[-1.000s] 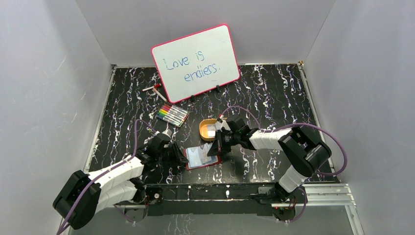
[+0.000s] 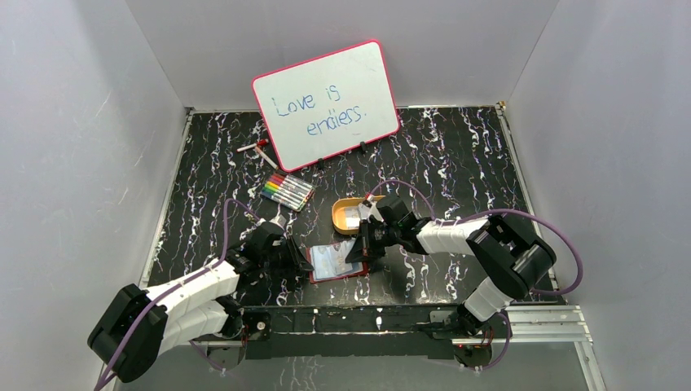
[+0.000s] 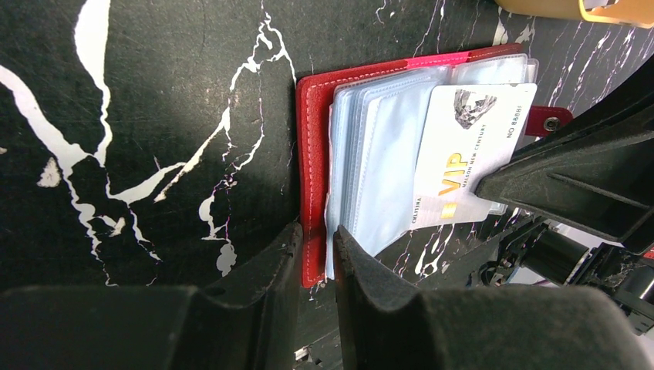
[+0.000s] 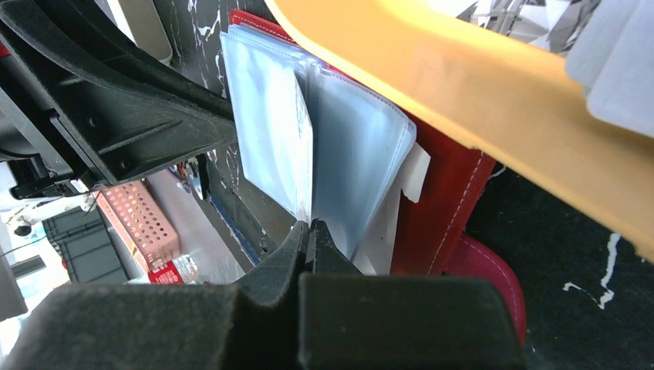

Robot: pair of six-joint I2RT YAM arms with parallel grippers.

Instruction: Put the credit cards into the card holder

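Observation:
The open red card holder point(image 3: 312, 139) lies flat on the table, its clear sleeves point(image 3: 382, 154) facing up. My left gripper is shut on the holder's left edge. A white VIP card stands tilted over the sleeves; in the right wrist view the card point(image 4: 305, 166) shows nearly edge-on. Its near edge meets the tips of my right gripper, which is shut on it. Whether the card's far edge is inside a sleeve, I cannot tell.
A yellow tray point(image 4: 463, 85) with more cards point(image 4: 628, 69) stands right behind the holder, close to my right gripper. Farther back are a pack of markers point(image 2: 287, 191), loose pens point(image 2: 266, 157) and a whiteboard point(image 2: 326, 106). The table's right side is clear.
My right gripper has shifted slightly over the holder, a little toward the front, with the card. The left arm and the holder have not visibly moved.

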